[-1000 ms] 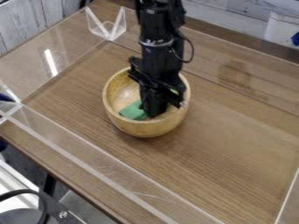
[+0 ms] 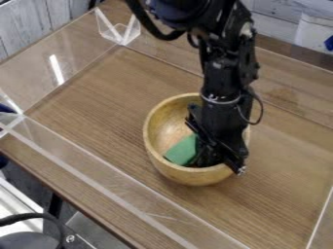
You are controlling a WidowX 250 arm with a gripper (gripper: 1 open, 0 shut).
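Observation:
A round tan wooden bowl [image 2: 164,121] stands near the middle of the table, with a green object [image 2: 180,149] lying inside it. My black gripper [image 2: 213,154] reaches down from above into the bowl's right part, beside the green object and partly covering it. The fingertips are dark and overlap the bowl's interior, so whether anything is between them is hard to see; the gripper looks shut.
Bare wooden table [image 2: 92,88] surrounds the bowl. A clear plastic piece [image 2: 117,29] stands at the back left. A white object [image 2: 316,34] is at the back right. Clear strips run along the left edge.
The arm has moved lower and toward the front right, deeper over the bowl. The bowl sits a little farther right and toward the front than a second ago.

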